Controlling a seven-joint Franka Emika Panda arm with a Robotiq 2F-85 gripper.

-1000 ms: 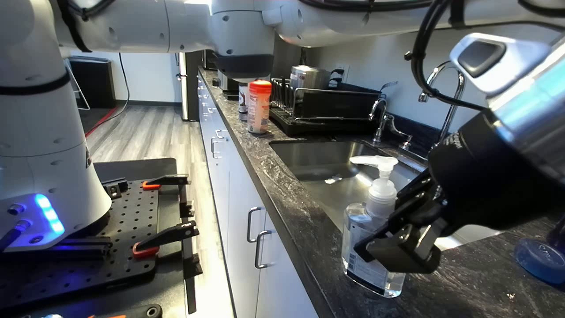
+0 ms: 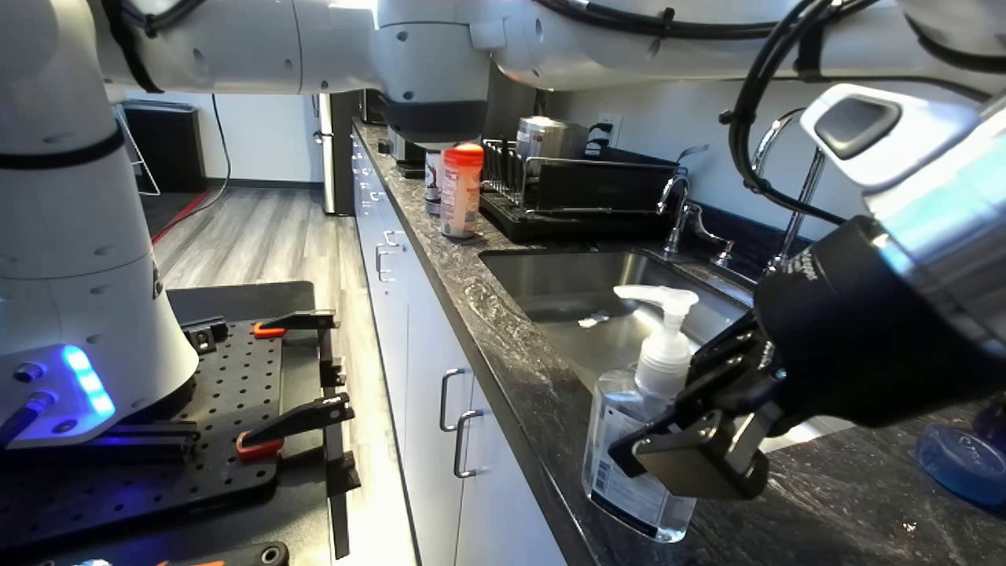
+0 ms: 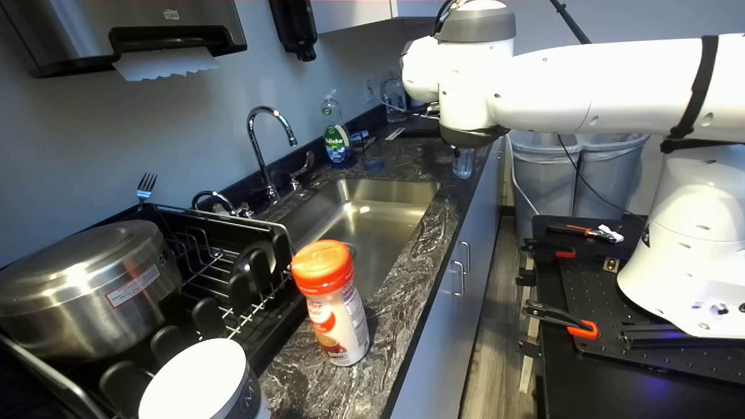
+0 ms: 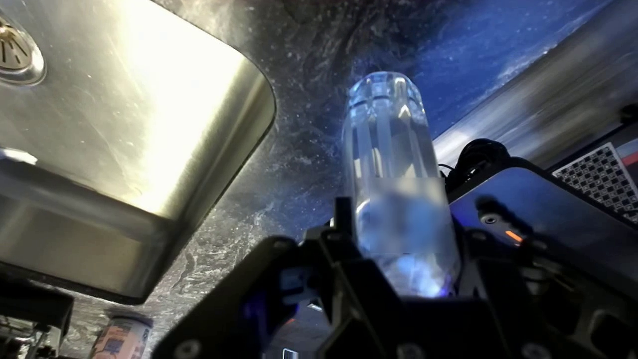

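A clear pump bottle (image 2: 618,453) with a white pump top stands nearly upright above or on the dark countertop, close to its front edge; whether its base touches the stone I cannot tell. My gripper (image 2: 660,451) is shut on the bottle's body from the right in exterior view 1. In the wrist view the transparent bottle (image 4: 392,149) stretches away from between the dark fingers, and its pump top is out of sight. From the far side, only the bottle's lower part (image 3: 463,162) shows beneath the arm.
Beside the bottle lies the steel sink (image 3: 373,209), with a tall faucet (image 3: 259,150) behind it. A red-capped creamer canister (image 3: 333,304) and a loaded dish rack (image 3: 209,272) occupy the counter beyond. A blue dish soap bottle (image 3: 336,136) stands in the back corner.
My gripper and the bottle have shifted together a little to the left and slightly lower in exterior view 1. The grip looks the same, and the other objects have stayed put.
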